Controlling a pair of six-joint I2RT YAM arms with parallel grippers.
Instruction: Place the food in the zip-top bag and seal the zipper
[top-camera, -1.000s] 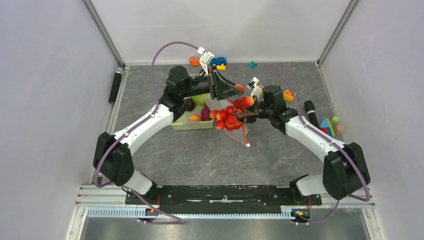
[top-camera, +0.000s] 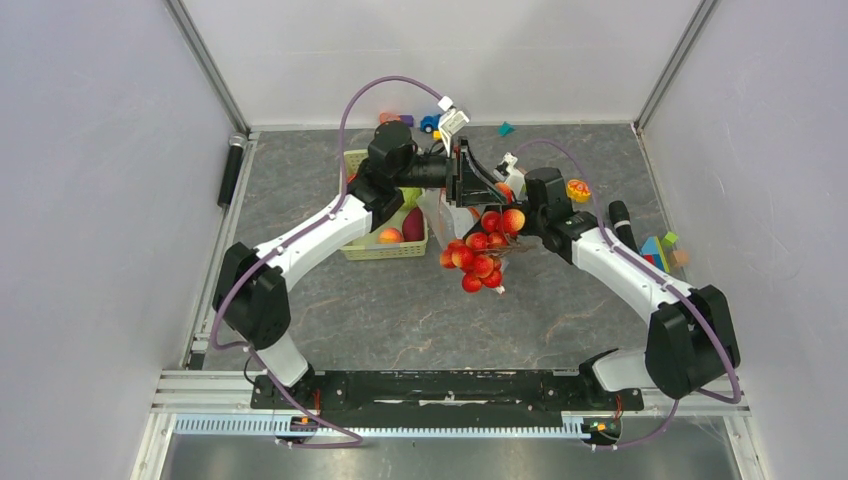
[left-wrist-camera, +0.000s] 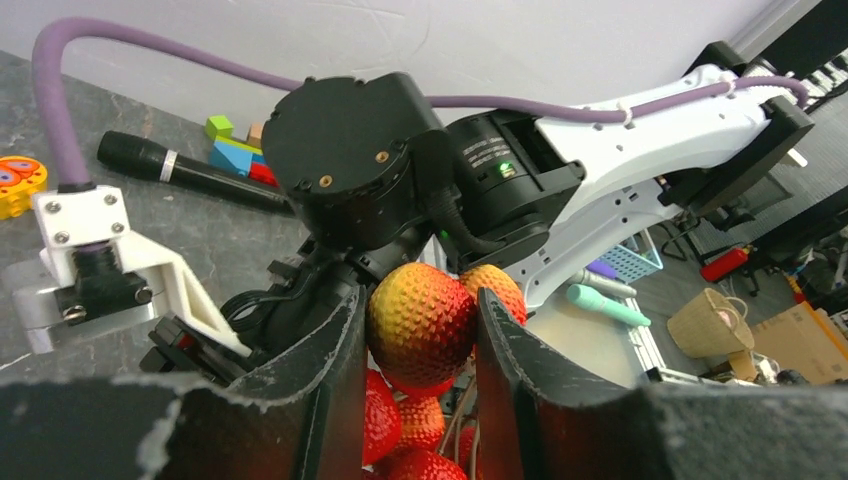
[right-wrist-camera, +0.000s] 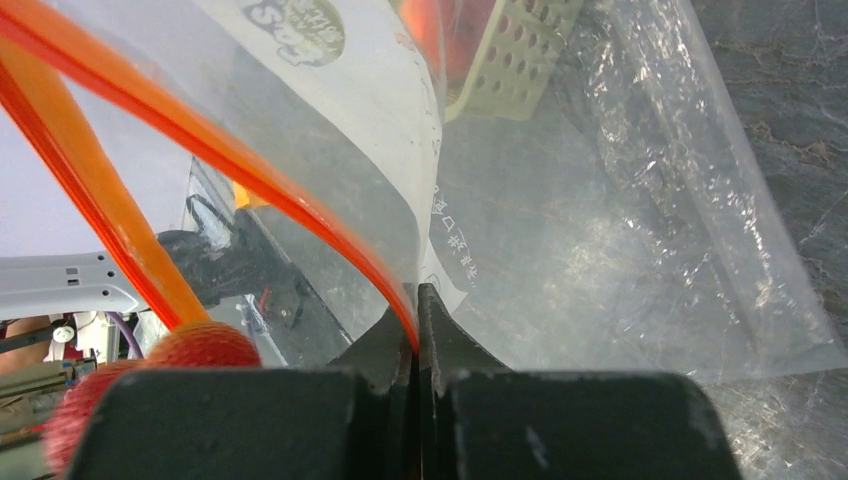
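Note:
My left gripper holds a red-yellow lychee-like fruit (left-wrist-camera: 418, 322) between its fingers, with a dangling bunch of red fruits (top-camera: 474, 262) on stems below, over the bag in the top view. My right gripper is shut on the edge of the clear zip bag (right-wrist-camera: 650, 230), beside its orange zipper strip (right-wrist-camera: 270, 190). The bag's mouth is spread; the bunch's edge shows blurred at the lower left of the right wrist view.
A green basket (top-camera: 385, 250) with fruit and vegetables stands behind the left arm. A microphone (top-camera: 622, 225), toy blocks (top-camera: 655, 255) and a yellow toy (top-camera: 577, 190) lie at the right. The near middle of the table is clear.
The left gripper has moved right with the fruit bunch, which now hangs lower and more toward the front. The right arm has stayed about where it was.

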